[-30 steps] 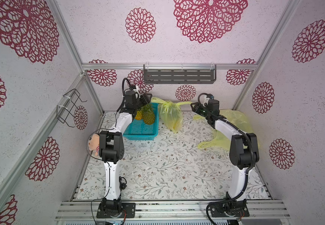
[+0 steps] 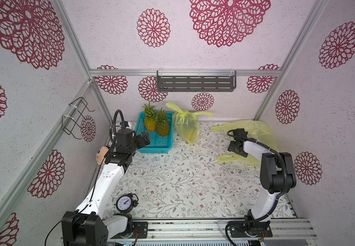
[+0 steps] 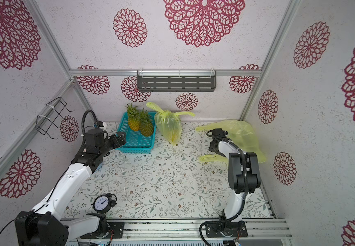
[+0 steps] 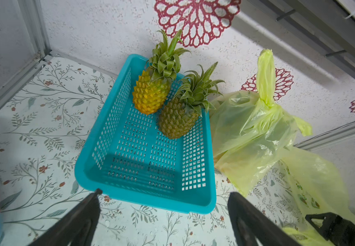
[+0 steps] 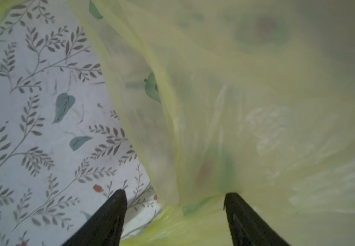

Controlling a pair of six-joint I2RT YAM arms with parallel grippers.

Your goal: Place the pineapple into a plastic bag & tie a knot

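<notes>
Two pineapples (image 2: pixel 162 126) sit in the blue basket (image 4: pixel 140 196). Right of it stands a knotted yellow bag (image 2: pixel 185 127) with something inside. An empty-looking yellow bag (image 3: pixel 243 139) lies flat at the back right. My left gripper is open above the basket's near-left side, nothing between its fingers. My right gripper is open just over the flat bag, with bag film below it; I cannot tell if they touch.
A toy (image 2: pixel 102 154) lies by the left wall and a clock (image 2: pixel 124 203) at the front left. A grey shelf (image 2: pixel 196 84) hangs on the back wall. The middle and front of the table are otherwise clear.
My left gripper has moved back toward the front left, away from the bag and pineapples. My right gripper has moved from beside the knotted bag rightward and down over the flat bag.
</notes>
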